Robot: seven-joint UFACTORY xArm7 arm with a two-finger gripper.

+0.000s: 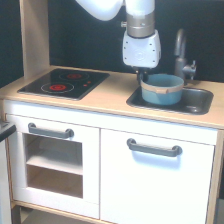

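A blue-grey pot (161,91) is at the sink (199,102), over the left part of its basin. Its lower part overlaps the sink in this view, and I cannot tell whether it touches the bottom. From above left, my white gripper (142,75) reaches down to the pot's left side, with its dark fingers small at the handle or rim. The fingers look shut on the pot there, though their exact hold is too small to make out.
A black cooktop (65,83) with red rings lies on the left of the wooden counter (112,92). Behind the sink stands a dark faucet (181,55), close to the pot's right. White cabinet doors (150,185) with dark handles are below.
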